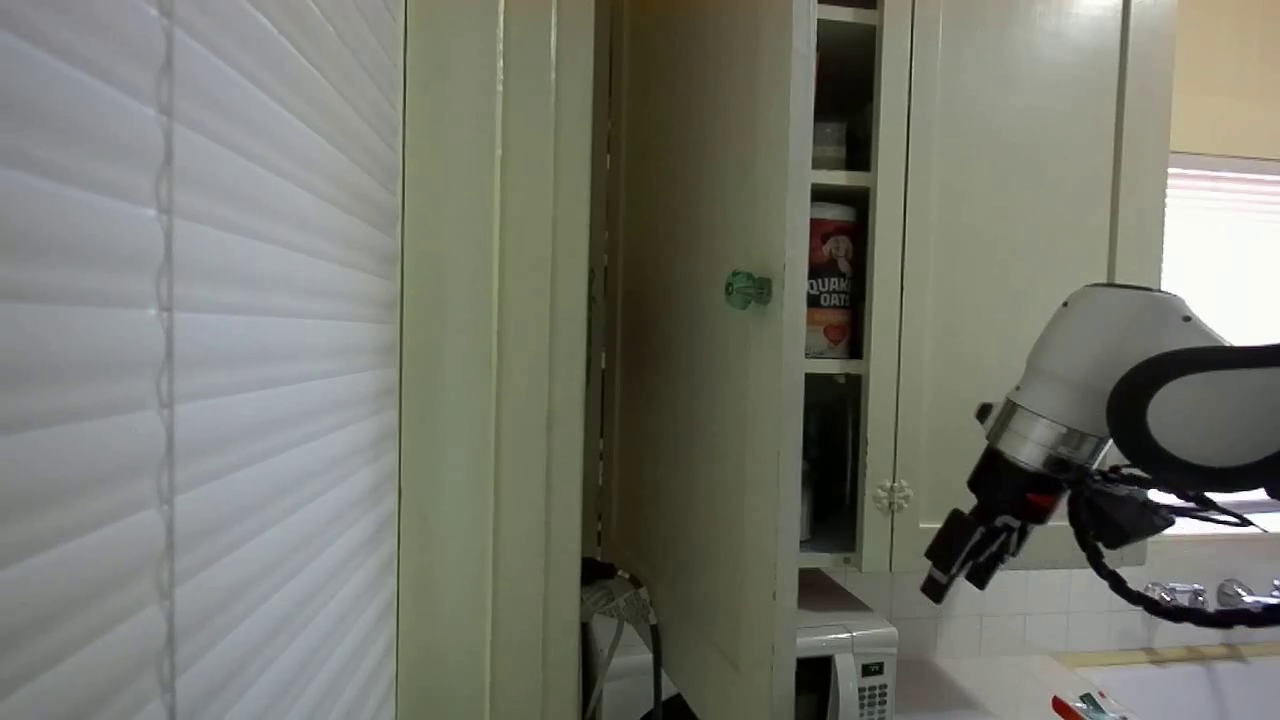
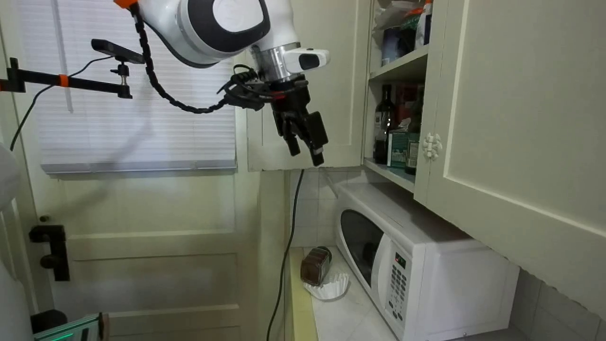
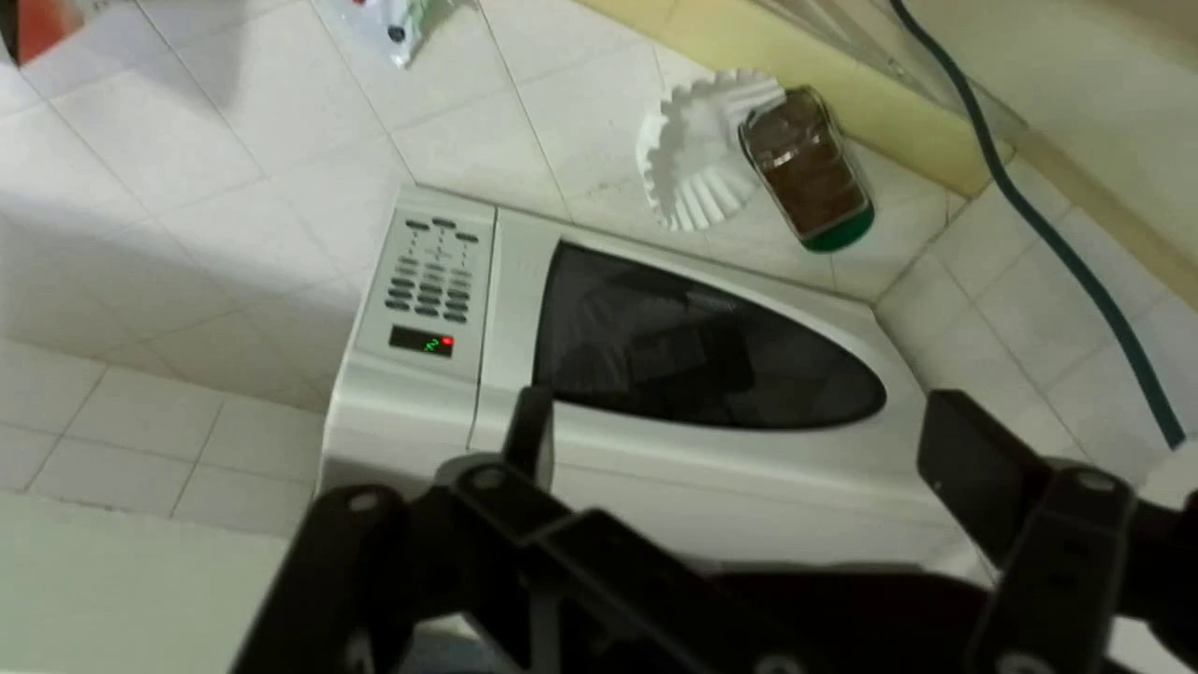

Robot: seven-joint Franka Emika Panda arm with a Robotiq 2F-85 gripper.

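With its fingers spread and nothing between them, my gripper is open. In the first exterior view the gripper (image 1: 956, 578) tilts down and left, at the height of the cabinet's lower edge. The second exterior view has the gripper (image 2: 307, 159) in the air above and to the left of the white microwave (image 2: 466, 284). Seen from above in the wrist view, the microwave (image 3: 719, 455) lies below my fingers, its dark door window and keypad showing. One cabinet door (image 1: 708, 420) with a green knob (image 1: 747, 289) stands swung out, and shelves show beside it.
On the counter by the wall lie a brown jar (image 3: 803, 163) with a green lid and a white paper filter (image 3: 702, 146). A cable (image 3: 1056, 236) hangs near the corner. Bottles (image 2: 385, 122) and boxes fill the cabinet shelves. Bare counter (image 3: 270, 168) extends beside the microwave.
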